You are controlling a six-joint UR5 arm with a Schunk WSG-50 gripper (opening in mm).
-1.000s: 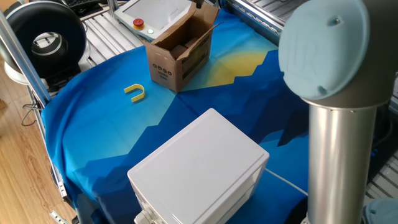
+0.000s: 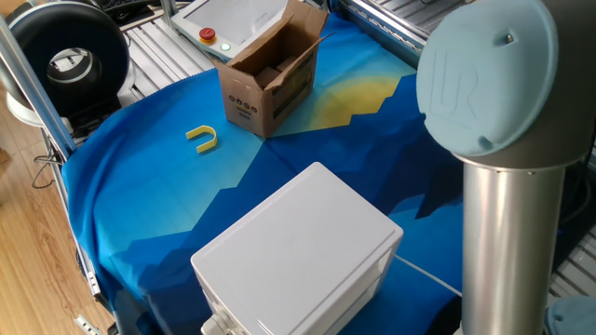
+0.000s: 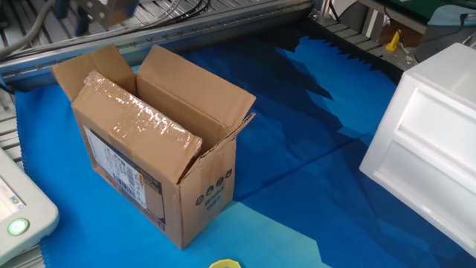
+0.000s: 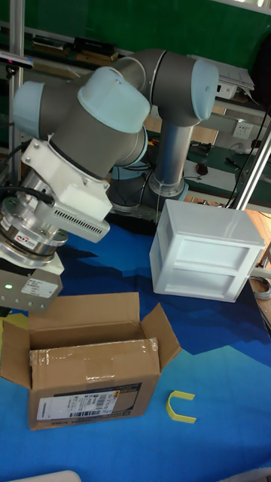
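Note:
An open cardboard box (image 2: 263, 79) stands upright on the blue cloth, its flaps spread; exterior view 2 shows its taped flap (image 3: 141, 119) folded over the opening. Some brown material shows inside it in exterior view 1. A yellow U-shaped piece (image 4: 181, 407) lies flat on the cloth beside the box. The white drawer unit (image 2: 298, 256) has its drawers closed, as its front (image 4: 210, 261) shows. At the left edge of exterior view 3, my gripper (image 4: 28, 285) hangs behind the box; its fingers are hidden or out of frame. Whether it holds anything cannot be seen.
A tablet-like panel (image 2: 237, 26) with a red emergency button (image 2: 208, 35) lies past the box. A black ring-shaped spool (image 2: 70, 65) stands at the left. Metal rails (image 3: 186, 37) border the cloth. Between box and drawer unit the cloth is clear.
The arm's joint near the camera has shifted slightly. A dark tool part seen above the box earlier has moved out of view at the top. Box, yellow piece and drawer unit stay put.

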